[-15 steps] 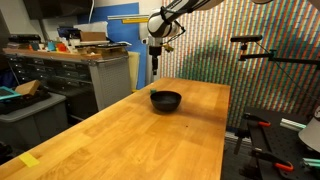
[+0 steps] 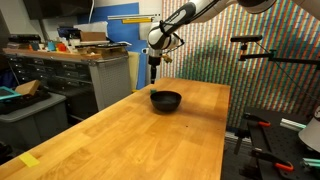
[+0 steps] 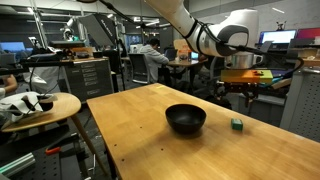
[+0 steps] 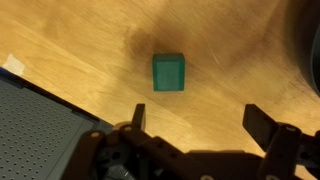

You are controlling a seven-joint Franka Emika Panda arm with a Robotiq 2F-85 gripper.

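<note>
A small green block (image 4: 169, 72) lies on the wooden table, near the middle of the wrist view. In the second exterior view the block (image 3: 237, 124) rests to the right of a black bowl (image 3: 186, 119), with bare wood between them. The bowl's dark side (image 4: 307, 42) shows at the right edge of the wrist view. My gripper is open, its fingers wide apart and nothing between them. It hangs above the table, pointing down, clear of both block and bowl. The block sits ahead of the fingertips in the wrist view.
The wooden table (image 2: 115, 135) is broad and bare across its near part. Beyond the table's edge, a grey perforated surface (image 4: 30, 125) appears at the wrist view's lower left. A dark cabinet (image 2: 60, 73) stands behind the table.
The arm has shifted only slightly at the far end of the table. The green block and the bowl have stayed in place.
</note>
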